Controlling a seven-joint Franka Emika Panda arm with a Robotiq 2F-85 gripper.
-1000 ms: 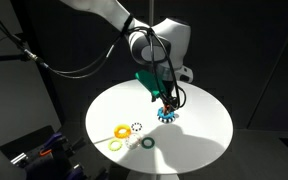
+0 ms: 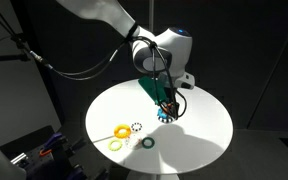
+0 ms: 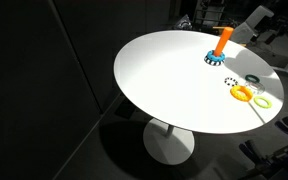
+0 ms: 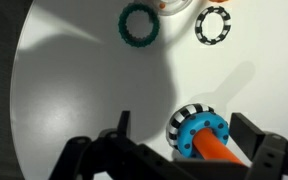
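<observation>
On the white table an orange post (image 3: 223, 43) rises from a base wrapped in a blue ring (image 3: 216, 55), with a black-and-white band showing below it. My gripper hangs over this stand, open. In the wrist view the post (image 4: 213, 147) lies right of the middle of the gap, near the right finger (image 4: 241, 131), and the blue ring (image 4: 190, 127) is partly between the fingertips. Nothing is gripped. In exterior view 1 my gripper (image 2: 169, 106) partly hides the post. Whether any finger touches it cannot be told.
Loose rings lie on the near left of the table: an orange ring (image 2: 122, 131), a yellow-green ring (image 2: 115, 145), a dark green ring (image 2: 148, 143), a clear ring (image 2: 132, 142) and a small black-and-white ring (image 2: 136, 127). The table's right side (image 2: 209, 125) is bare.
My arm and gripper have shifted slightly right and lower in exterior view 1, covering more of the post and its blue ring. The loose rings have stayed put.
</observation>
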